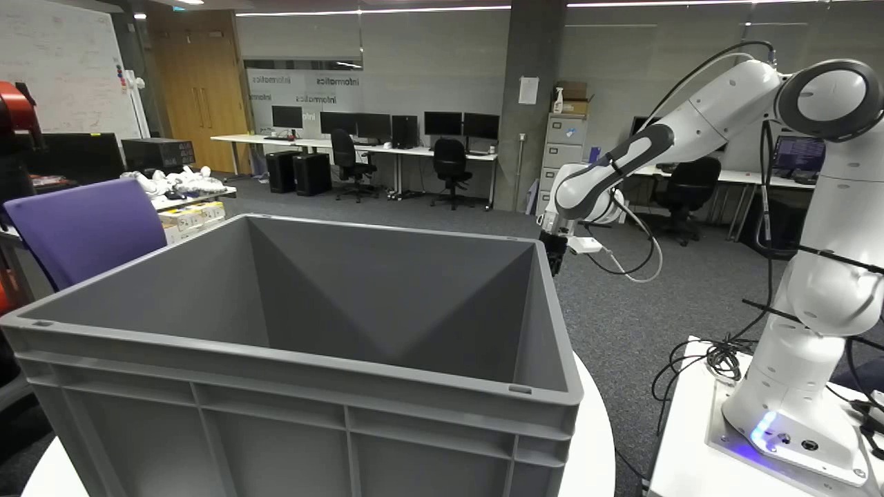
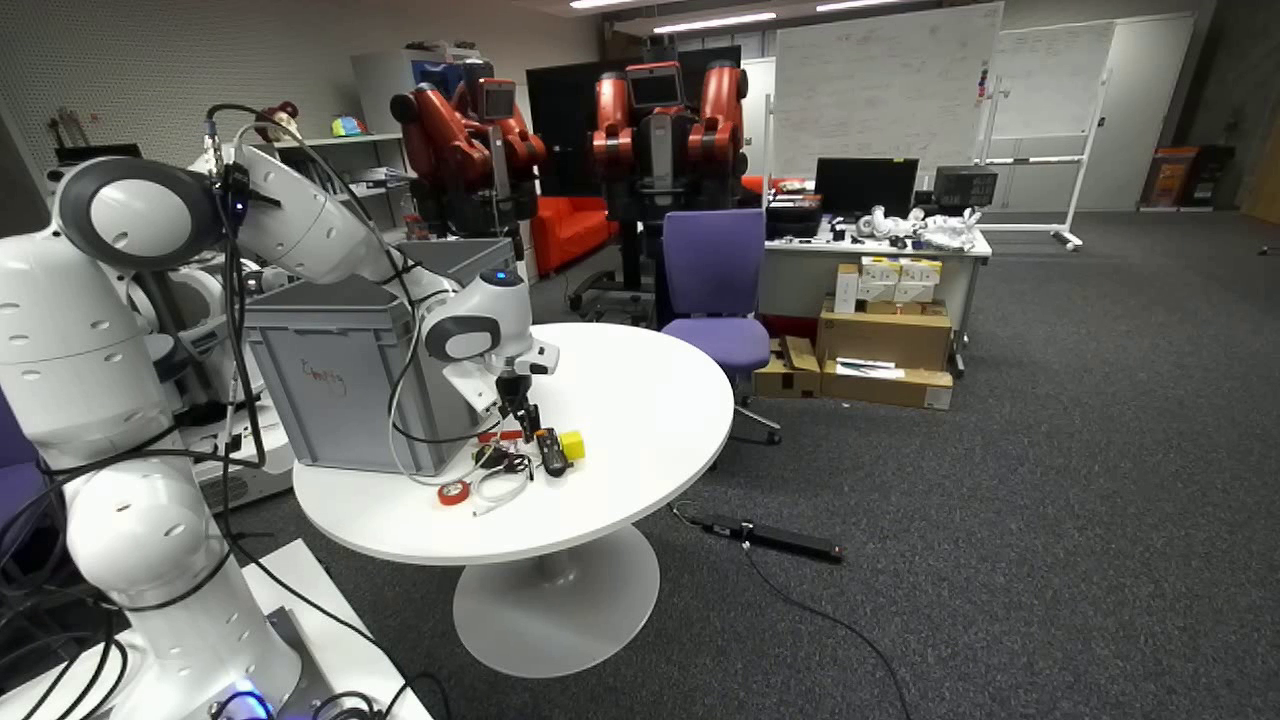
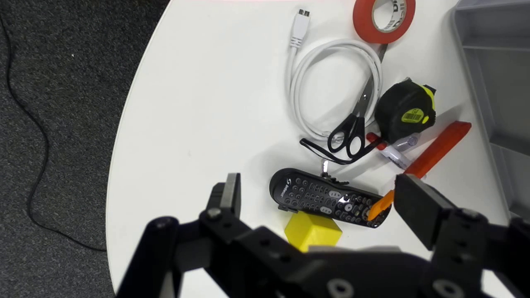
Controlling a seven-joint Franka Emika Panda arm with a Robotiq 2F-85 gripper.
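My gripper is open above the round white table, its two fingers wide apart. Between and beyond them in the wrist view lies a black remote control, with a yellow block touching its near side. An orange tip overlaps the remote's right end, in line with a red stick-like piece. Farther off are black-handled scissors, a coiled white cable, a black tape measure, a marker pen and a roll of red tape.
A large grey crate stands on the table beside the small items; its inside looks empty in exterior view 1. The left part of the tabletop in the wrist view is bare. A purple chair stands behind the table.
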